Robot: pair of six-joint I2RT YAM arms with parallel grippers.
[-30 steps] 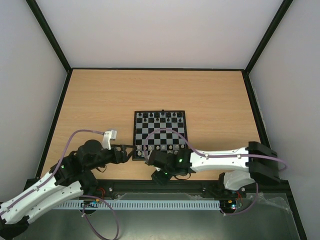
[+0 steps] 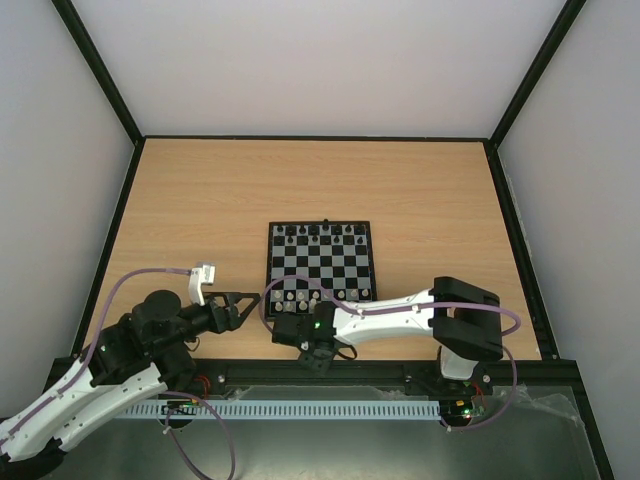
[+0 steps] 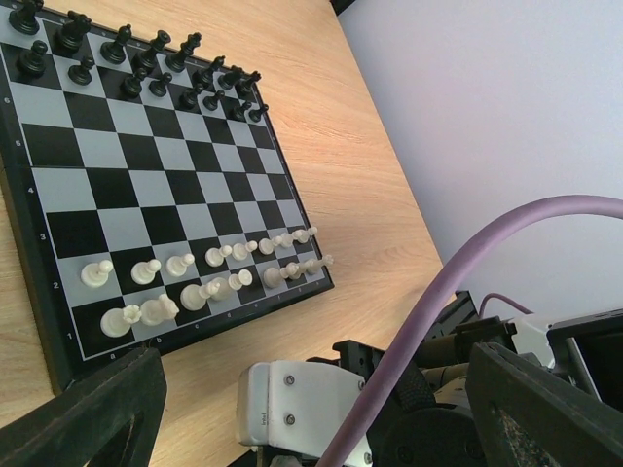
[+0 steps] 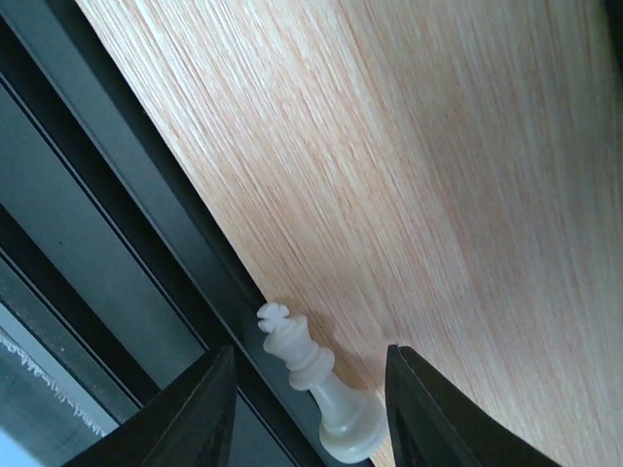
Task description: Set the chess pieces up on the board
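Note:
The chessboard [image 2: 320, 262] carries black pieces [image 3: 117, 47] along its far side and white pieces [image 3: 146, 271] in two rows along its near side. A white king [image 4: 336, 401] rests tilted at the black rail [image 4: 180, 195] on the table's near edge, its crown by the rail and its base over the wood. My right gripper is open, one finger on either side of the king with gaps showing. In the top view that gripper hides the king. Left of the board's near corner, my left gripper [image 2: 250, 300] stands open with nothing between its fingers.
Purple cables [image 2: 430, 310] run along both arms, one looping over the board's near edge. Bare wooden tabletop [image 2: 320, 180] lies behind the board and to its sides. Dark wall frames [image 2: 510, 240] border the table.
The right arm has swung left along the table's near edge, below the board. The left arm has drawn back slightly to the left. The pieces visible on the board look unmoved.

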